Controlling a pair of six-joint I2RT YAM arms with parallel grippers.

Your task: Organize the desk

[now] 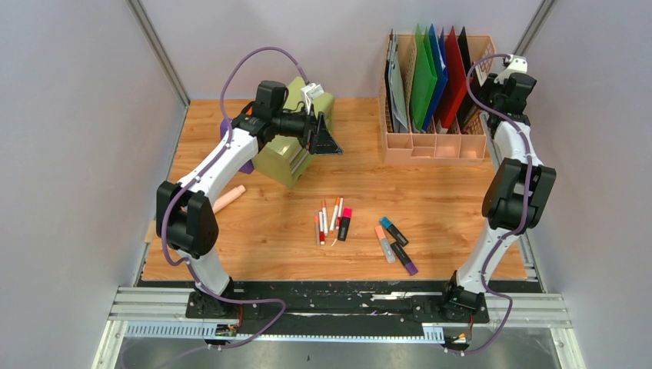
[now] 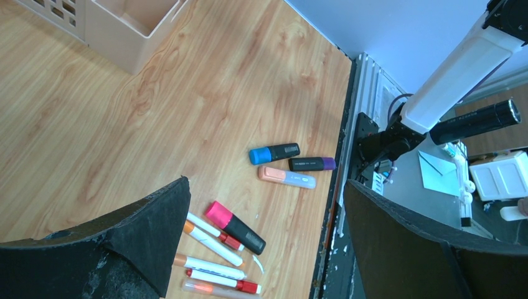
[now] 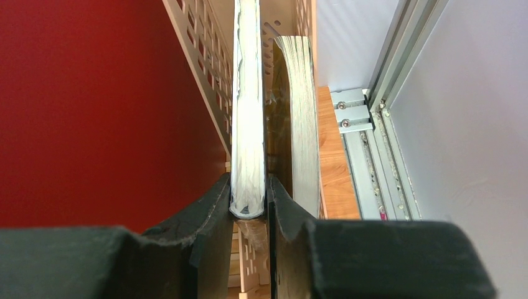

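In the pink rack (image 1: 430,154) at the back right stand grey, green, blue, red (image 1: 454,77) and black folders. My right gripper is at the rack's right end, shut on a white-edged book (image 3: 248,112), beside a second book (image 3: 302,124). My left gripper stands open over the desk by the green cabinet (image 1: 281,161), nothing between its fingers. Pens and markers lie on the front middle, including a pink one (image 1: 345,223), and a blue one (image 1: 392,231) among three to their right.
A purple object (image 1: 244,165) and a peach cylinder (image 1: 229,198) sit at the left, partly behind the left arm. The desk between rack and markers is clear. The side walls are close to both arms.
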